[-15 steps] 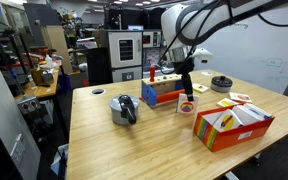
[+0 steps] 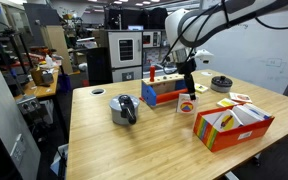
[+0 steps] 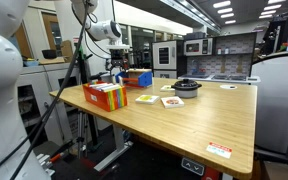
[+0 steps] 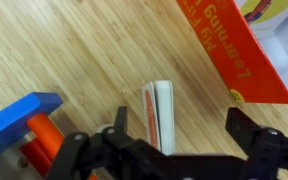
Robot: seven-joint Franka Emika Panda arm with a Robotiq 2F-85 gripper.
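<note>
A small white box (image 2: 187, 103) with a colourful rainbow-like picture on its front stands on the wooden table. From above, the wrist view shows its narrow white top edge (image 4: 163, 100) between the open fingers of my gripper, nearer the left finger. The fingers do not appear closed on it. In exterior view 1 the gripper (image 2: 189, 84) points down just over this box. Part of the box's lower end is hidden behind the gripper in the wrist view.
To one side stands an open red box (image 2: 234, 128) with items inside; to the other, a blue-and-red container (image 2: 162, 88). A silver pot (image 2: 123, 109) and a dark pot (image 3: 185, 88) sit farther off. Flat cards (image 3: 172, 102) lie about. The table's near-left part is clear.
The arm has come down slightly toward the small white box. The objects on the table look unmoved.
</note>
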